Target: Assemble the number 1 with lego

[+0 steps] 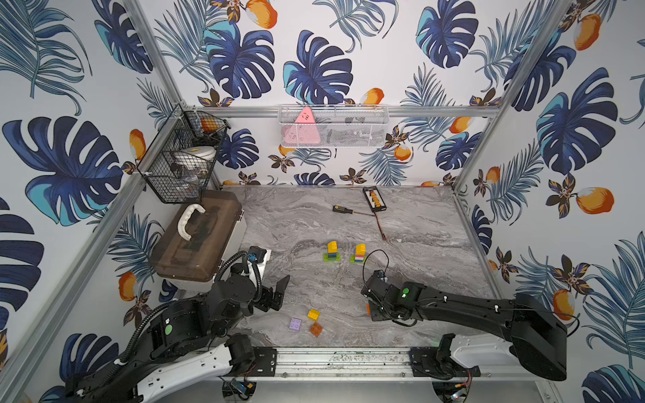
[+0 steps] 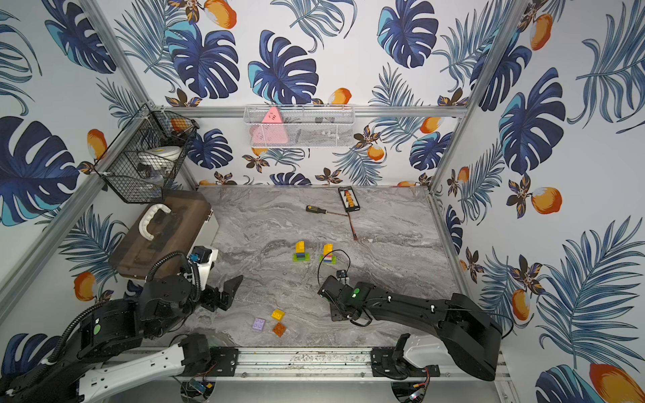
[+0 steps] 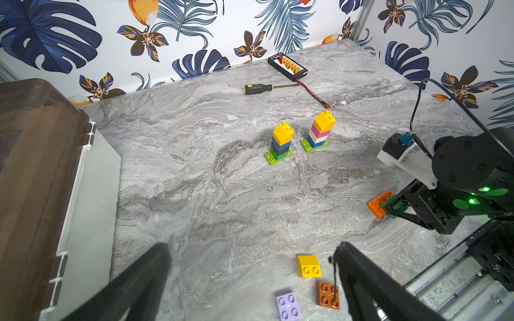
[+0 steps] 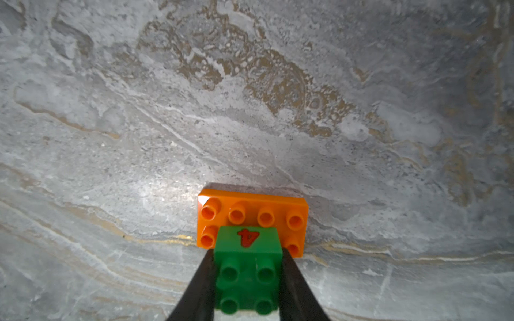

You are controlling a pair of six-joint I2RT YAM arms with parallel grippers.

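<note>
My right gripper is shut on a green brick (image 4: 247, 243) marked with a red 4. Below and partly behind it in the right wrist view lies an orange base plate (image 4: 252, 199); whether brick and plate touch I cannot tell. Wide apart stand the fingers of my left gripper, empty, above the left part of the table. Loose on the table in the left wrist view are a yellow brick (image 3: 309, 266), a brown-orange brick (image 3: 327, 295) and a lilac brick (image 3: 288, 307).
Two finished-looking stacks (image 3: 281, 140) with yellow tops stand mid-table on green plates. Behind them lie a screwdriver (image 3: 258, 88) and a black case (image 3: 287, 65). A brown-lidded box (image 1: 196, 235) occupies the left side. Open table lies between the box and stacks.
</note>
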